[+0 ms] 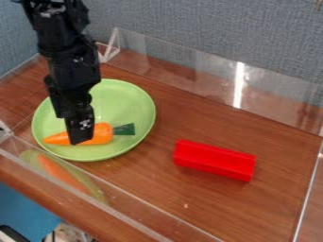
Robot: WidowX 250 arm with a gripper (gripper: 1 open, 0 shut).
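An orange toy carrot (104, 133) with a dark green top lies on a light green plate (124, 102) at the left of the wooden table. My black gripper (78, 130) hangs over the plate from the upper left, its tip low at the carrot's middle and hiding part of it. Whether the fingers are open or closed on the carrot cannot be made out.
A red block (213, 161) lies to the right on bare wood (202, 203). Clear low walls border the table, with a reflection of the carrot in the near one. The back right of the table is free.
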